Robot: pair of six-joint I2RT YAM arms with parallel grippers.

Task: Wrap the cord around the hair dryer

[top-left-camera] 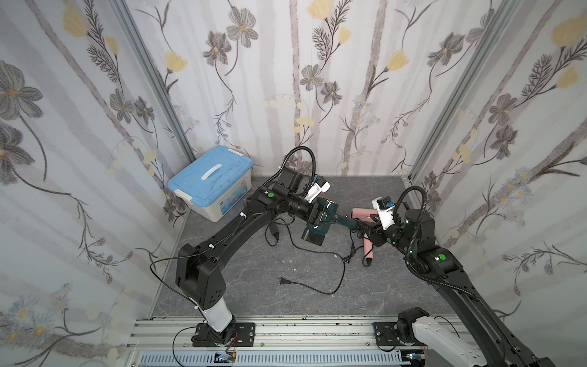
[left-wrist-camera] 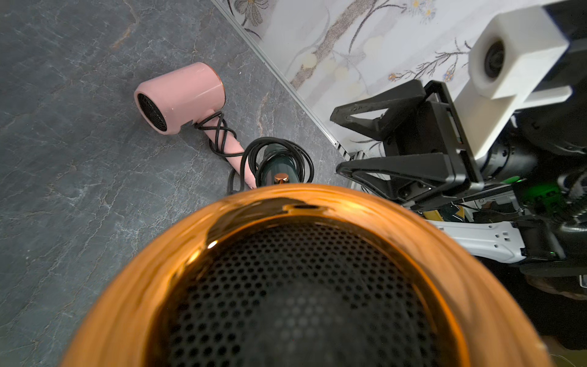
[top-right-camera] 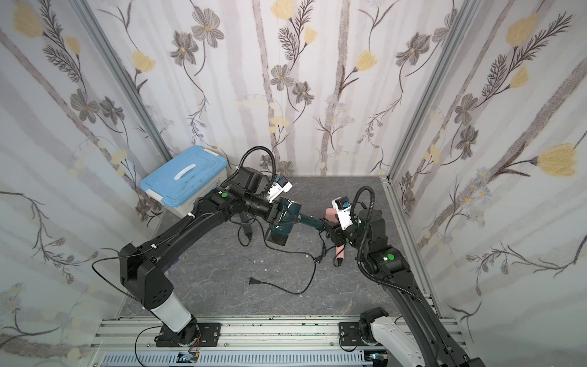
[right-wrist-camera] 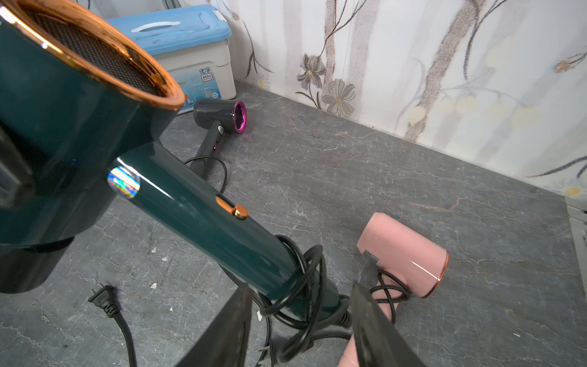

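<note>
A dark green hair dryer (right-wrist-camera: 208,226) with a copper rim hangs above the floor, its body (top-left-camera: 324,217) at my left gripper (top-left-camera: 323,213), which grips it. Its handle slants down to the right, with black cord (right-wrist-camera: 299,287) looped around the lower end. My right gripper (top-left-camera: 367,227) is at that end, its fingers either side of the coils in the right wrist view and apparently apart; whether they touch the cord is unclear. In the left wrist view the copper rim (left-wrist-camera: 140,293) fills the lower half, hiding that gripper's fingers.
A pink hair dryer (right-wrist-camera: 403,250) with wrapped cord lies below at the right. A dark grey dryer (right-wrist-camera: 214,113) lies near the blue-lidded box (top-left-camera: 209,174) at the back left. Cords and a plug (right-wrist-camera: 105,299) cross the grey floor (top-left-camera: 244,281).
</note>
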